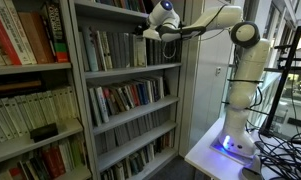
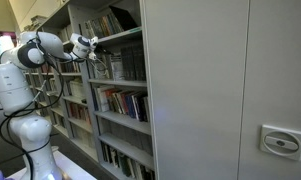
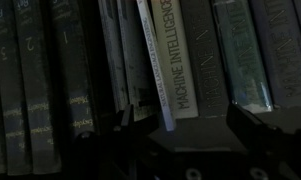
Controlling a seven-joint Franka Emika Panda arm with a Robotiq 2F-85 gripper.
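Observation:
My gripper is open before a row of upright books, its two dark fingers apart and nothing held between them. Between the fingers in the wrist view, the bottom end of a thin white book (image 3: 161, 85) extends past its neighbours. Right beside it stands a pale book marked "Machine Intelligence" (image 3: 174, 50), followed by a dark grey volume (image 3: 204, 60) and a dark green one (image 3: 240, 50). In exterior view 1 the arm's wrist (image 1: 162, 15) is at the upper shelves; contact with any book cannot be made out.
Dark numbered volumes (image 3: 30, 80) fill the left of the wrist view. Tall grey shelving (image 1: 90, 110) holds books on several levels. A broad pale panel (image 2: 200, 90) stands right of the shelves. The arm's base rests on a white table (image 1: 212, 158).

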